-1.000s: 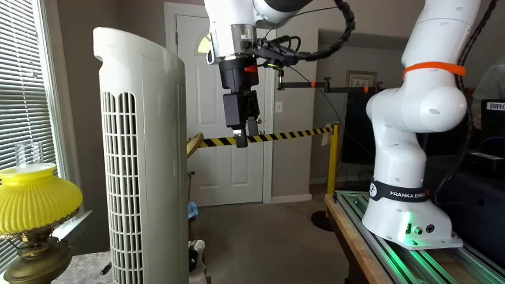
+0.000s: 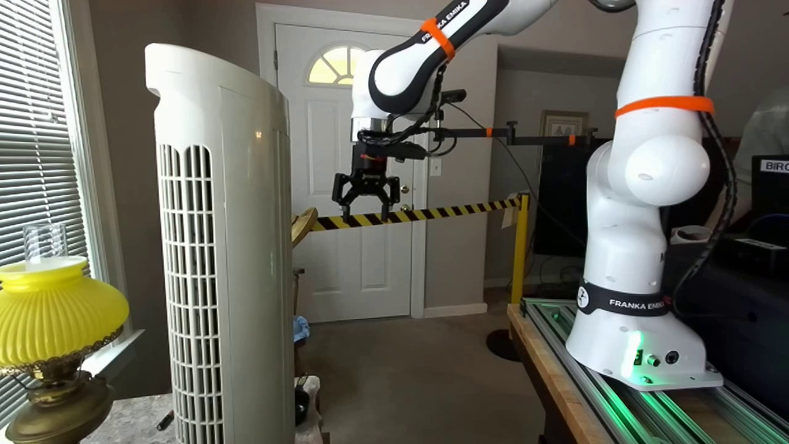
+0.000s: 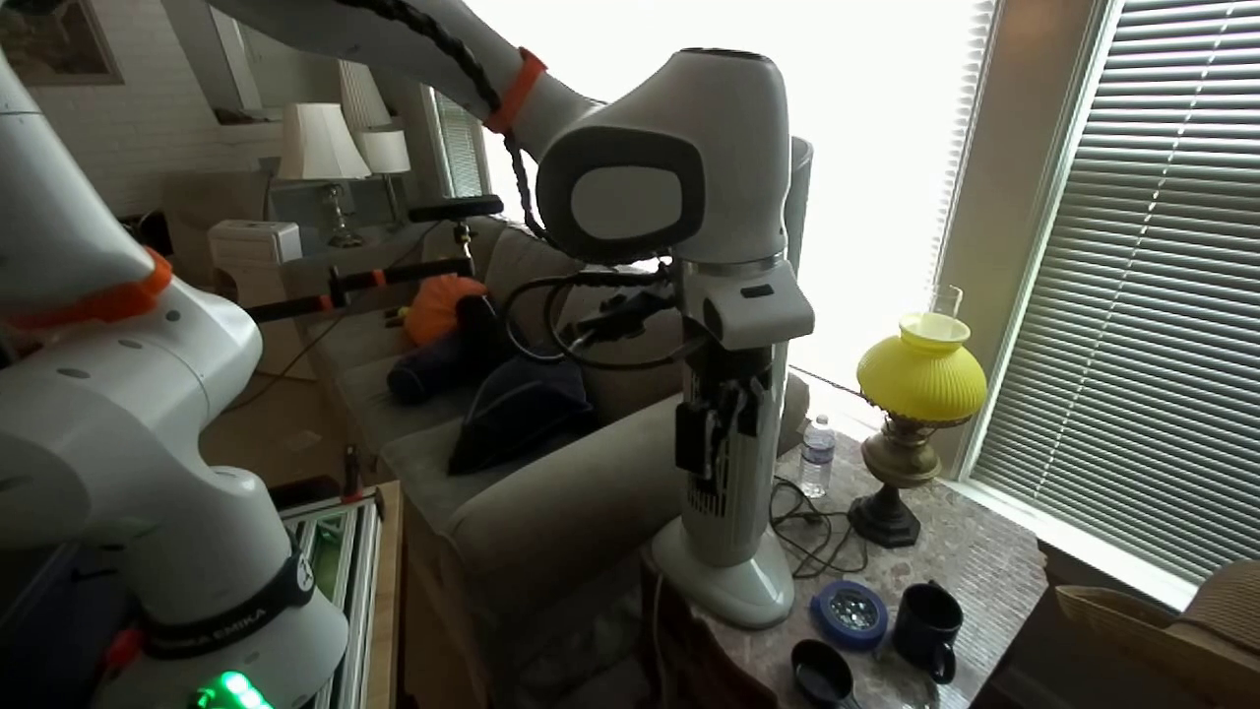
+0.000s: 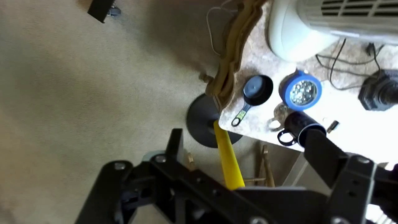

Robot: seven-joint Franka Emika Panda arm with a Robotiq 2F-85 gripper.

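Note:
My gripper (image 2: 366,213) hangs in the air pointing down, its two fingers spread and nothing between them. In the wrist view the open gripper looks down past the corner of a stone-topped table (image 4: 245,128). A small black measuring cup (image 4: 263,89) sits on that table beside a round blue-rimmed item (image 4: 317,89) with a shiny centre. A dark mug (image 4: 298,123) stands nearby, partly behind one finger. In exterior view 2 the mug (image 3: 927,622), cup (image 3: 821,674) and blue-rimmed item (image 3: 850,615) are apart from the gripper (image 3: 718,439).
A tall pale tower fan (image 2: 255,259) rises from the table, near a yellow-shaded lamp (image 3: 923,372) and a water bottle (image 3: 817,459). Cords lie behind the fan's base. A yellow post (image 2: 521,248) holds striped tape (image 2: 444,212). Open carpet (image 2: 414,370) lies between the two tables.
The arm has swung farther from the exterior view 1 camera, so the gripper looks smaller there. It has also turned, and both fingers now show side by side.

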